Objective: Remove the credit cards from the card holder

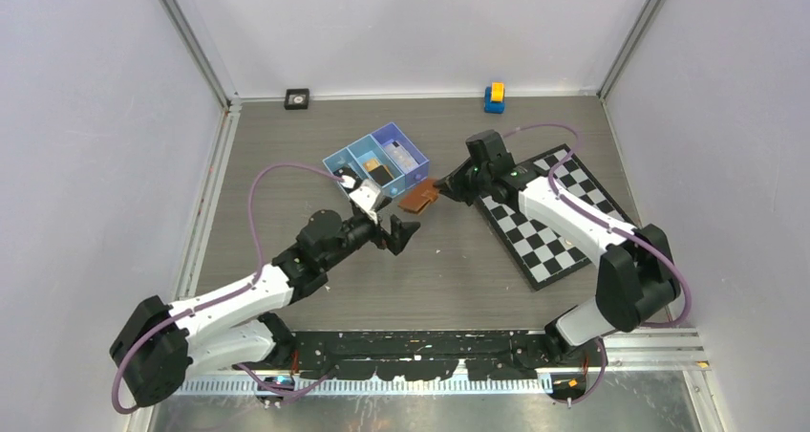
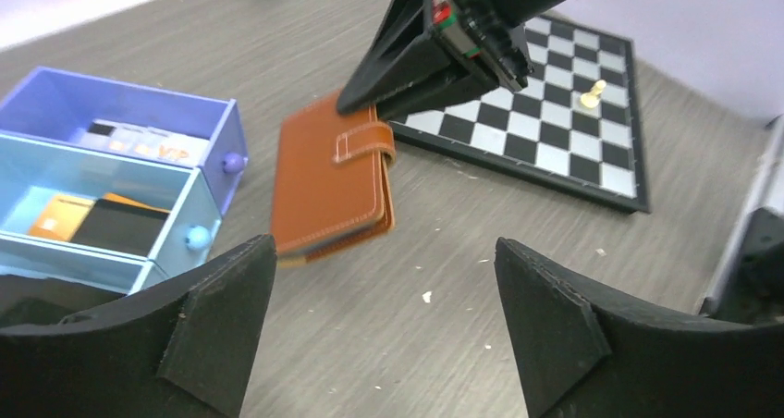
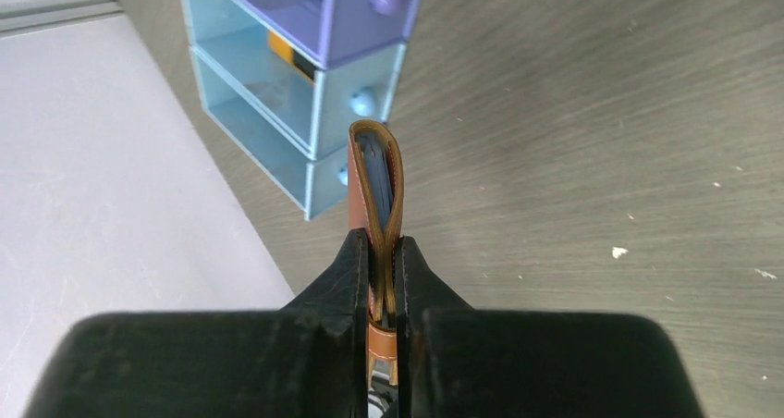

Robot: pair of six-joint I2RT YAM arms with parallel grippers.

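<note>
The brown leather card holder (image 1: 418, 198) is held up by my right gripper (image 1: 439, 187), which is shut on it; in the left wrist view the holder (image 2: 325, 187) hangs tilted, its strap across one end. In the right wrist view its open edge (image 3: 374, 178) shows grey-blue content inside, probably cards, between the leather flaps, with the dark fingers (image 3: 324, 344) pressing both sides. My left gripper (image 1: 401, 226) is open, below and left of the holder in the top view, with nothing between its fingers.
A three-compartment organizer (image 1: 339, 160) sits behind the holder. A checkerboard (image 1: 544, 246) lies to the right. A blue-yellow object (image 1: 495, 100) and a small black square (image 1: 297, 98) are at the back. The front middle of the table is clear.
</note>
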